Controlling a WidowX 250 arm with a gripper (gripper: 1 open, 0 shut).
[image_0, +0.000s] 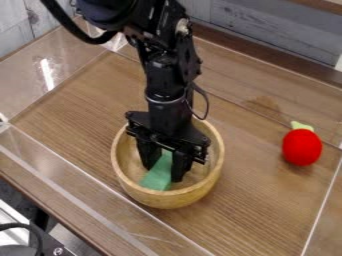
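Note:
A black robot gripper (166, 154) reaches down from the top into a yellow bowl (190, 197) on the wooden table. It is shut on a green object (158, 175) lying in the bowl; the fingers partly hide the object and the inside of the bowl.
A red tomato-like item (302, 148) with a pale green top lies at the right on the table (80, 120). The table's left edge runs diagonally past the bowl, with cables beyond it at bottom left. The table is clear behind and left of the bowl.

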